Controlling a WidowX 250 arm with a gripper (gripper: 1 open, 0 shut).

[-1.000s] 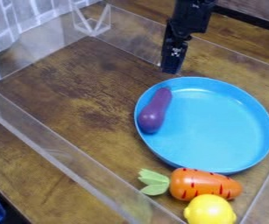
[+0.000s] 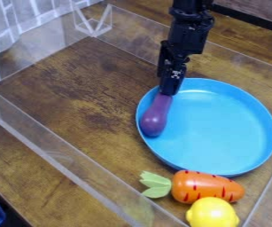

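Observation:
My black gripper reaches down from the top of the camera view to the back-left rim of the blue plate. Its fingertips are just at the upper end of a purple eggplant-like toy, which lies on the plate's left side. The fingertips are dark and small, so whether they touch the toy or how far apart they stand is unclear.
An orange toy carrot with a green top and a yellow lemon lie below the plate at the front right. Clear plastic walls edge the wooden surface, whose left part is bare.
My gripper has come down and slightly left, from behind the plate to the upper end of the purple toy. The objects look unmoved.

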